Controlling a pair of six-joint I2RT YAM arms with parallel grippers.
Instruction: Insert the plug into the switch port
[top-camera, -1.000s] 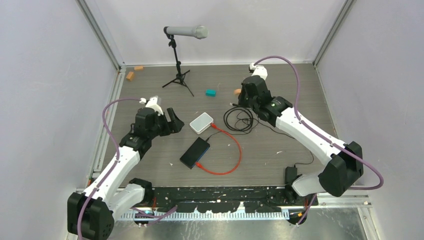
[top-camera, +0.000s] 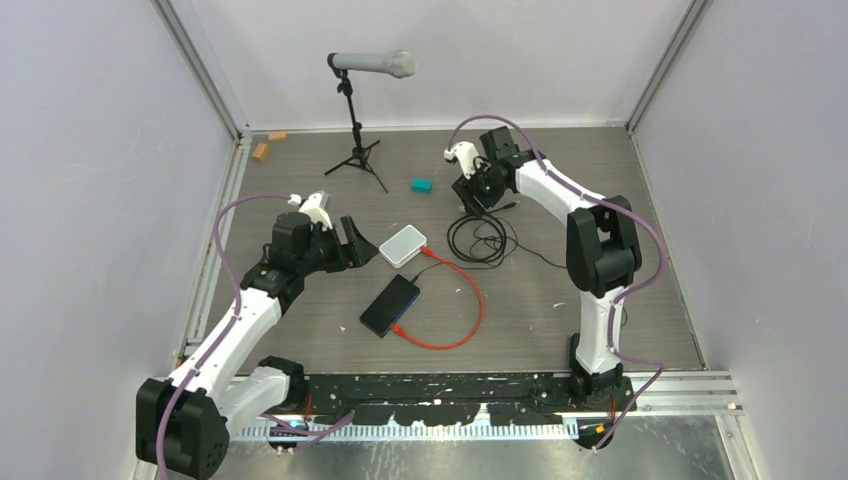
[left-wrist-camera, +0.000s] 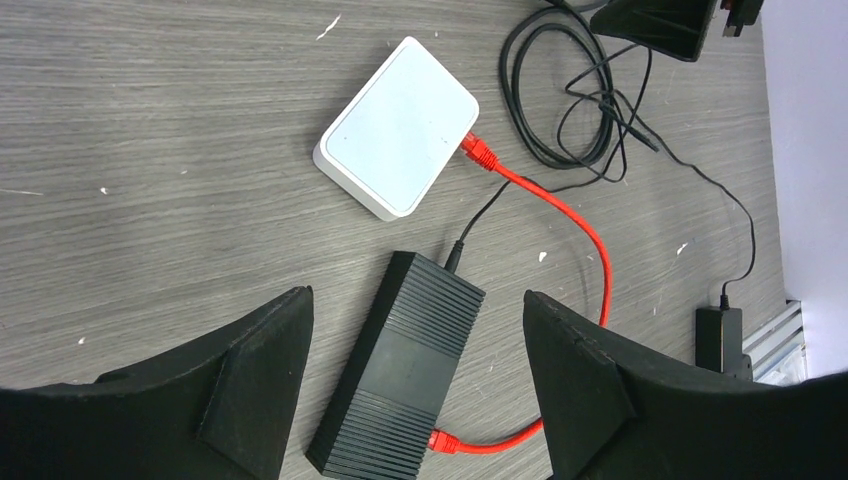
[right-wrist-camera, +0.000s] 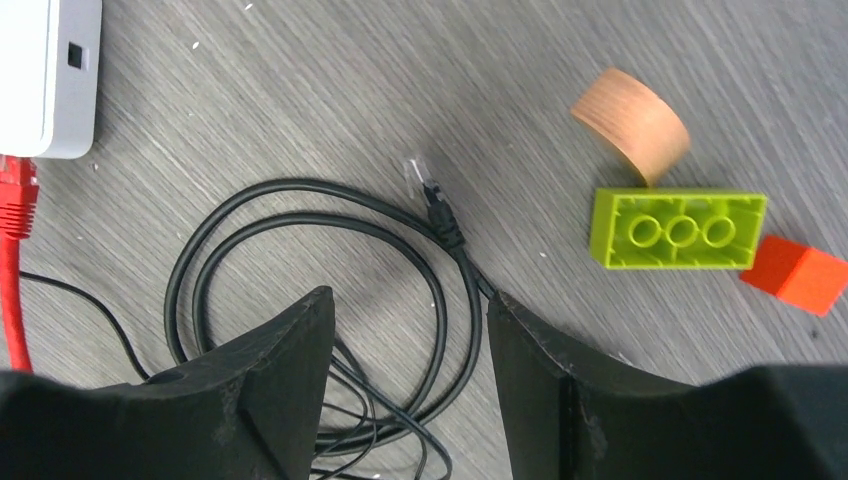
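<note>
The white switch (top-camera: 402, 244) has a red cable plug (left-wrist-camera: 478, 150) in it; the red cable runs to the black box (left-wrist-camera: 395, 365). In the right wrist view, a clear-tipped plug (right-wrist-camera: 440, 215) on a black cable lies by the coil (right-wrist-camera: 430, 280), and the switch (right-wrist-camera: 40, 90) shows an empty port on its side. My right gripper (top-camera: 475, 200) is open above the coil, nothing between its fingers, the plug lying just beyond them. My left gripper (top-camera: 355, 245) stands open left of the switch, empty.
A green brick (right-wrist-camera: 676, 228), a red block (right-wrist-camera: 795, 275) and a wooden ring (right-wrist-camera: 630, 120) lie beside the plug. A microphone stand (top-camera: 357, 150) and cyan block (top-camera: 420, 185) are at the back; a power adapter (left-wrist-camera: 718, 335) is at the right.
The right arm has swung from the right side toward the back, its wrist turning and shifting left over the coil. The left arm has shifted slightly to the right.
</note>
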